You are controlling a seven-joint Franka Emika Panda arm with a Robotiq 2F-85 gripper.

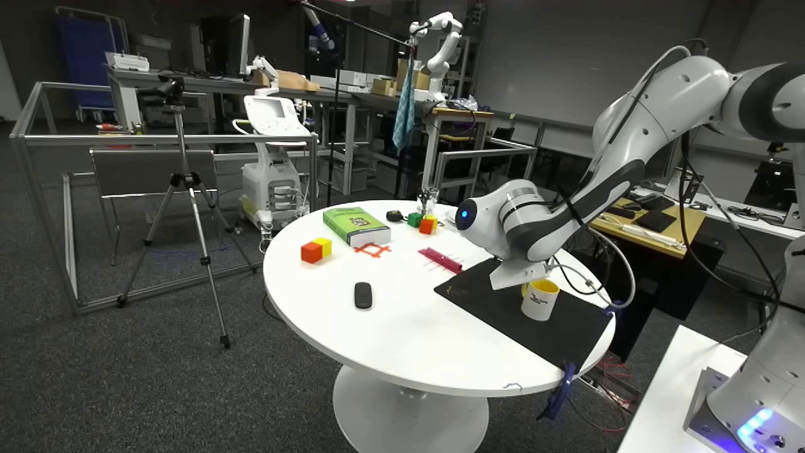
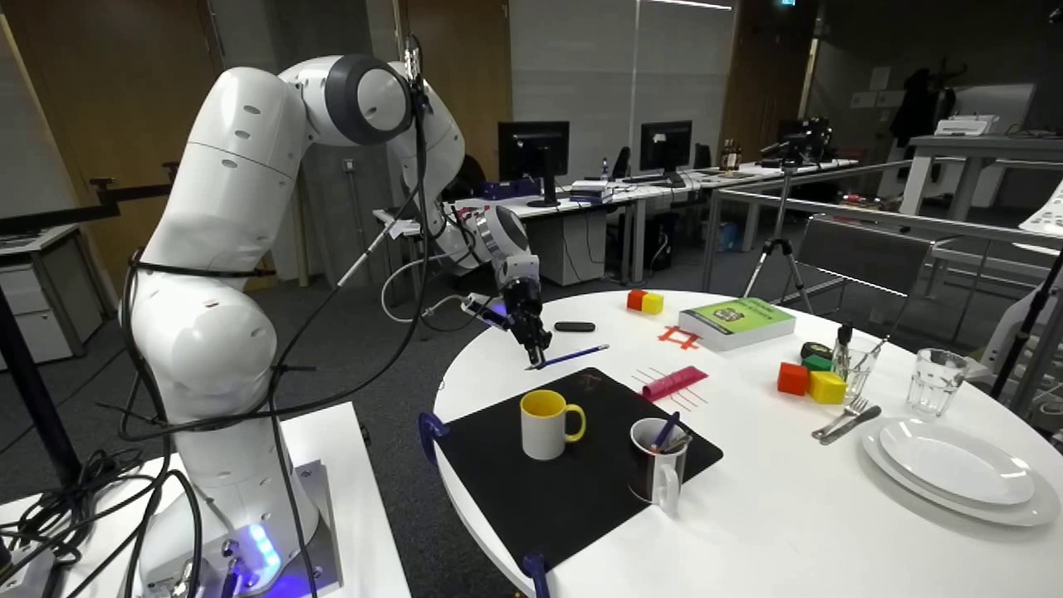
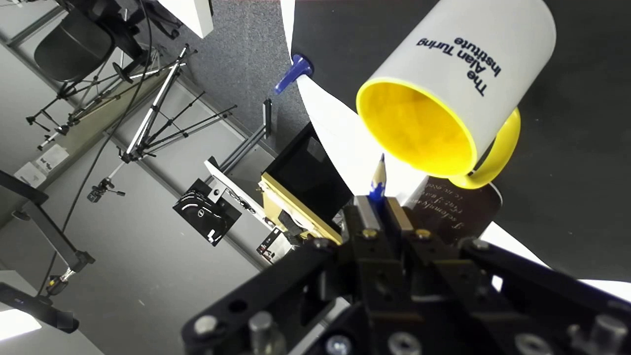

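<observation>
My gripper is shut on a blue pencil (image 3: 377, 183), whose sharpened tip sticks out past the fingertips. In the wrist view that tip is close by the rim of a white mug with a yellow inside (image 3: 458, 88). The same mug (image 2: 543, 438) stands upright on the black mat in exterior view 2. There, the gripper (image 2: 538, 355) appears beyond the mat, with the pencil (image 2: 578, 354) lying nearly level across it. In exterior view 1 the arm hides the fingers and pencil; the mug (image 1: 539, 303) shows just beneath.
A second mug (image 2: 645, 480) with pens stands on the black mat (image 2: 518, 498). Farther off lie a pink tube (image 2: 674, 383), a green book (image 2: 737, 321), several coloured cubes (image 2: 793, 379), glasses and plates (image 2: 1036, 503). Blue clamps (image 2: 431, 437) grip the table edge.
</observation>
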